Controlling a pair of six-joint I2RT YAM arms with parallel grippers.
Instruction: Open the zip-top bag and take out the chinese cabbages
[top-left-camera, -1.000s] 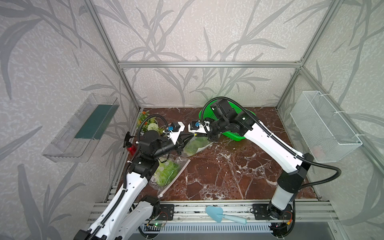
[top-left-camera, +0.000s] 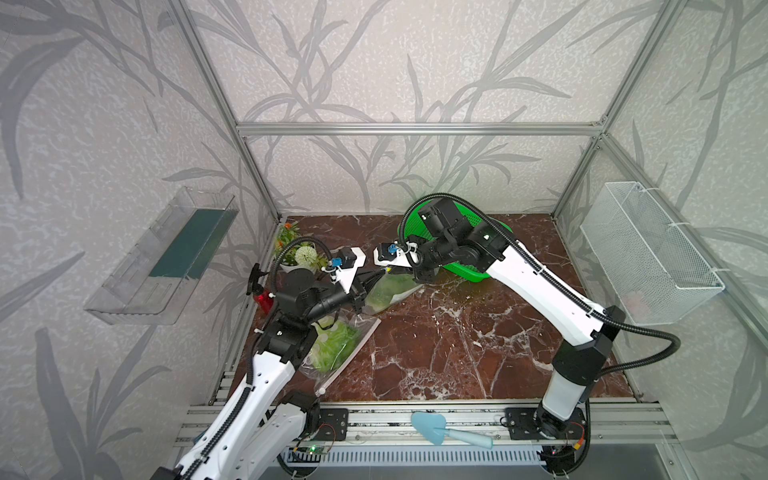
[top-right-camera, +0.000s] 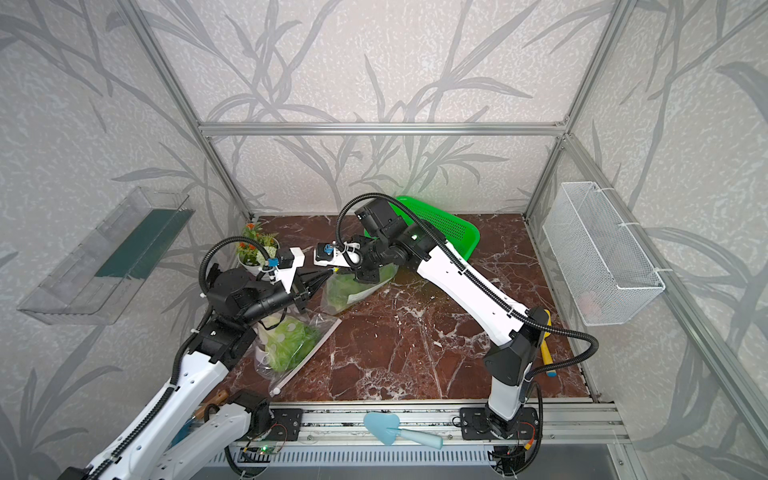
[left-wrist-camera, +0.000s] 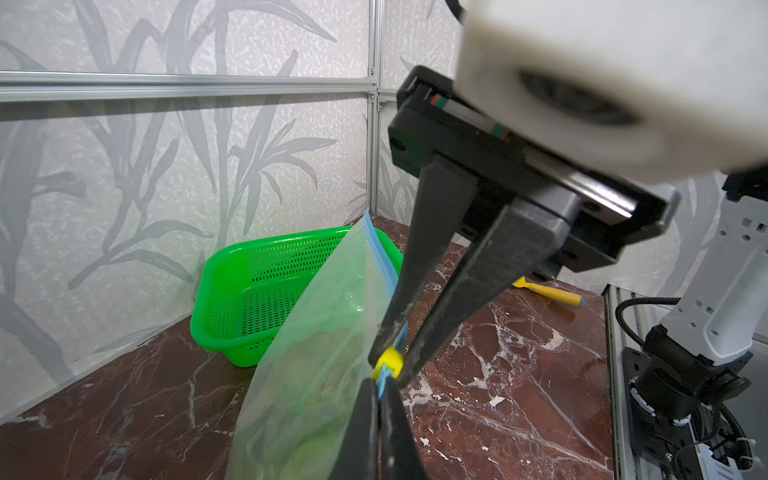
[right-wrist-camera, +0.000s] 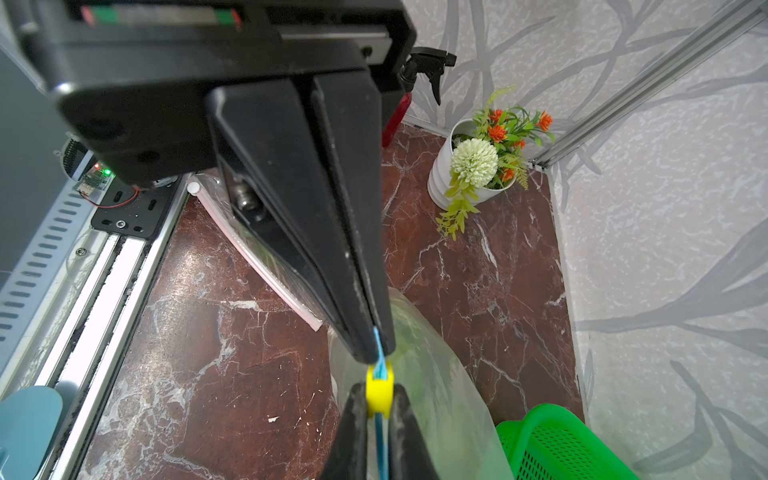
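Note:
A frosted zip top bag (left-wrist-camera: 308, 368) with pale green shapes inside hangs upright, its blue zip edge (left-wrist-camera: 382, 260) on top. My right gripper is shut on the bag's yellow slider (right-wrist-camera: 379, 382). Right beside it, my left gripper is shut on the thin blue end of the zip, which shows at its tips. The two grippers' tips almost touch. How far the bag's mouth is parted cannot be told. A second clear bag (top-left-camera: 333, 345) of light green leaves lies at the front left, partly under the left arm.
A green basket (left-wrist-camera: 264, 280) stands behind the bag. The flower pot (right-wrist-camera: 441, 172) and a red spray bottle (top-left-camera: 263, 301) are at the left. A yellow-handled tool (top-right-camera: 547, 352) lies far right. The front middle and right of the table are clear.
My left gripper and arm have shifted slightly to the left in the last second. The right arm has stayed almost still.

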